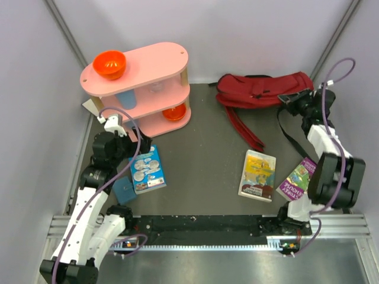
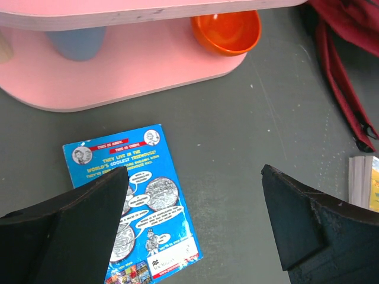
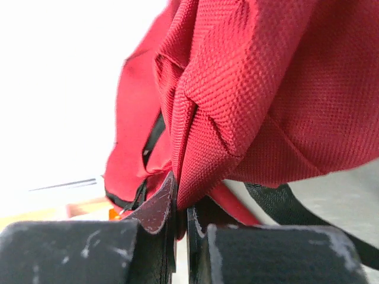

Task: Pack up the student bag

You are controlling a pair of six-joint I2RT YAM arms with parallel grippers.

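Observation:
The red backpack [image 1: 260, 89] is at the back right of the floor, its near side tipped up and its straps trailing forward. My right gripper is shut on a fold of its red cloth [image 3: 207, 130]. Over the blue book [image 2: 145, 201] my left gripper stands open, with nothing between its fingers. A yellow book [image 1: 257, 174] lies at the front, right of centre. Beside it, partly hidden by the right arm, is a purple and green book [image 1: 297, 179].
A pink shelf [image 1: 148, 59] stands at the back left with orange bowls [image 1: 109, 64] and a blue cup [image 1: 126, 99]. A blue item [image 1: 124, 191] lies by the left arm. The middle floor is clear.

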